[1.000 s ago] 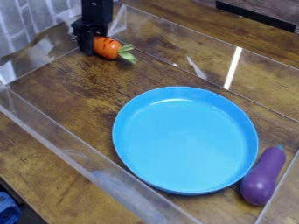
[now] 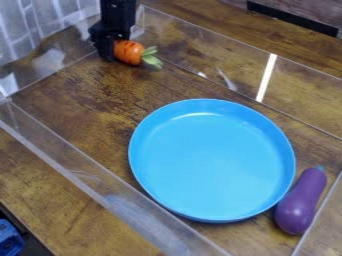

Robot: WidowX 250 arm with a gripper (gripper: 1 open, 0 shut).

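Note:
A dark gripper point(image 2: 112, 44) is at the upper left, low beside an orange carrot point(image 2: 128, 52) with green leaves pointing right. The gripper seems shut on the carrot, though its fingertips are partly hidden. A round blue plate point(image 2: 211, 158) lies at the lower middle right, and a purple eggplant point(image 2: 301, 200) lies at its lower right.
Clear tray walls point(image 2: 94, 185) edge the wooden surface. The wood between the carrot and the plate is clear, as is the left middle. A blue object point(image 2: 8, 238) sits outside at the bottom left corner.
The gripper and carrot have shifted slightly to the right, and the carrot's angle has changed a little. The plate and eggplant have not moved.

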